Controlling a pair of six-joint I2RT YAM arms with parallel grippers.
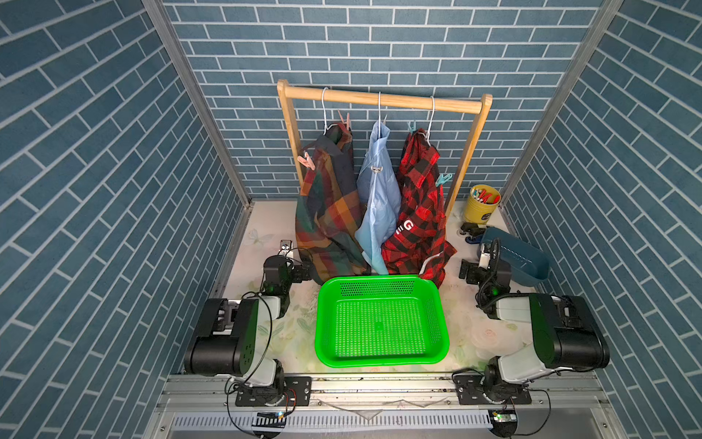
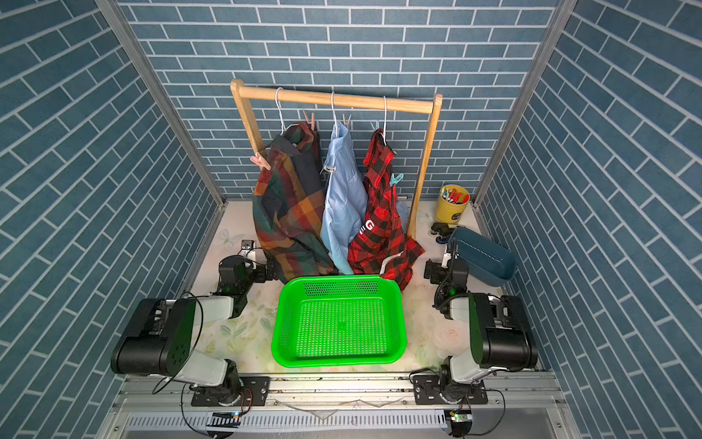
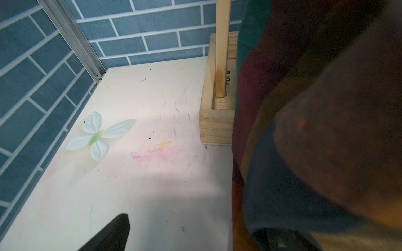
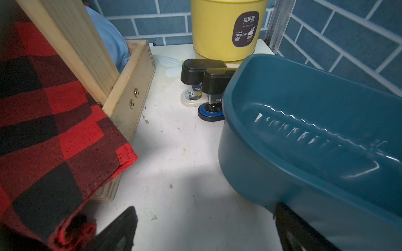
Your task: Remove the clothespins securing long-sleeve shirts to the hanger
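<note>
Three shirts hang from white hangers on a wooden rack: a dark multicolour plaid shirt, a light blue shirt and a red-black plaid shirt. A pink clothespin grips the dark shirt's left shoulder, with a reddish clothespin on its other side. Teal clothespins are on the red shirt. A pale clip shows on the blue one. My left gripper is open, low beside the dark shirt, whose cloth covers its right finger. Open and empty, my right gripper faces the bare table.
An empty green basket stands in front of the shirts. To the right are a blue-teal bin, two staplers and a yellow cup. Left of the rack, the table is clear.
</note>
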